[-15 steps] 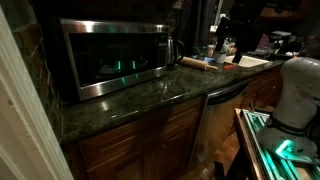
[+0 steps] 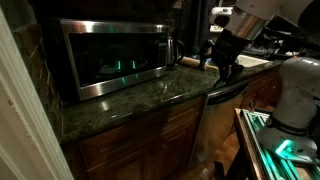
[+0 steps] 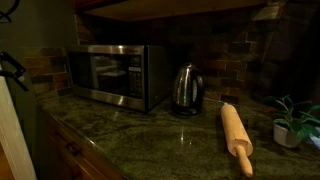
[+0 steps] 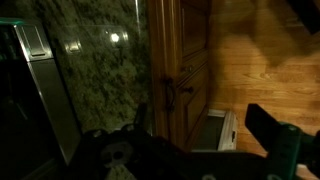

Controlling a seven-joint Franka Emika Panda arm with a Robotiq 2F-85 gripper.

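Observation:
My gripper is open in the wrist view, its two dark fingers set wide apart with nothing between them. Below it lie wooden cabinet fronts and floor. In exterior view 1 the gripper is dark and small, high in front of the counter's right part. Only a dark piece of it shows at the left edge of exterior view 2. A silver microwave (image 3: 108, 75) stands on the dark stone counter (image 3: 130, 130). To its right is a dark kettle (image 3: 187, 90), then a wooden rolling pin (image 3: 236, 130), lying on the counter.
A potted plant (image 3: 294, 126) stands behind the rolling pin, at the right. The counter's front stretch, before the microwave and kettle, is bare. Wooden cabinets (image 2: 135, 148) run below the counter edge. The wooden floor (image 4: 255, 75) is at the right of the wrist view.
In exterior view 1 the arm has come into a lower, more visible pose over the last second, its white link now showing at upper right. The counter objects have not moved.

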